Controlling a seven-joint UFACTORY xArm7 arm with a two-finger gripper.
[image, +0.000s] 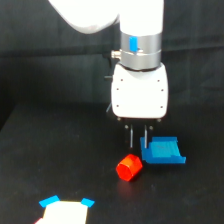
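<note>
A small red block (128, 168) lies on the dark table, just left of a bright blue square (163, 150). Its orange-red face is turned toward the lower left. Above and behind it, my gripper (138, 135) hangs from the white arm with its fingers pointing down. A gap shows between the two thin dark fingers, and I see nothing held there. The right finger overlaps the left edge of the blue square in this view; the height of the fingertips above the table is hard to judge.
At the lower left edge of the view is a pale, light-coloured item (65, 213) with blue tape pieces (49, 201) at its corners. Bare dark table lies to the left and front. A dark curtain (50, 75) hangs behind.
</note>
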